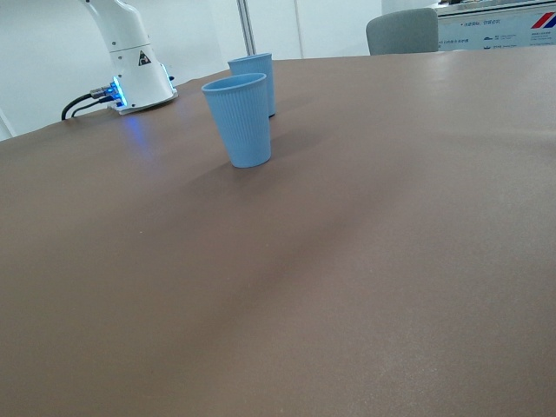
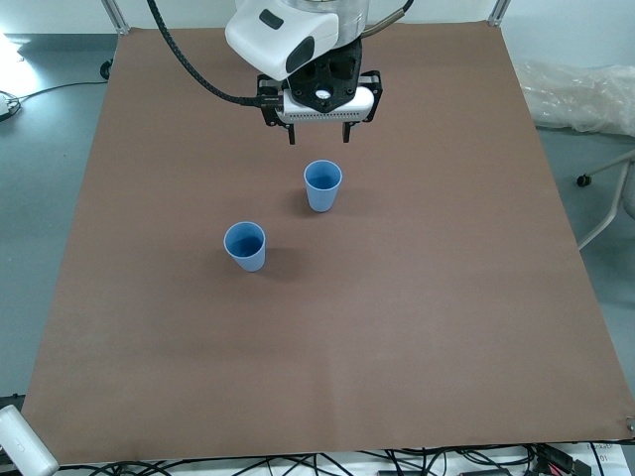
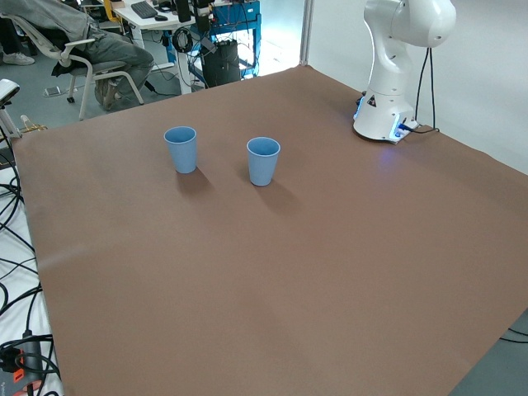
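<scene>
Two light blue, empty-looking plastic cups stand upright and apart on the brown table [image 2: 327, 347]. In the left view one cup [image 2: 322, 185] is nearer the arm and the other cup [image 2: 244, 247] is lower left of it. The top view shows a front cup [image 1: 237, 122] overlapping a rear cup [image 1: 261, 82]; the right view shows a left cup [image 3: 181, 150] and a right cup [image 3: 262, 162]. In the left view, my gripper [image 2: 318, 134] hangs above and behind the cups, its two dark fingers spread open with nothing visible between them.
The white arm base [image 3: 381, 111] sits at the table's edge. Cables run along another edge. Chairs, a seated person and a desk [image 3: 148, 18] are beyond the table. The rest of the tabletop is clear.
</scene>
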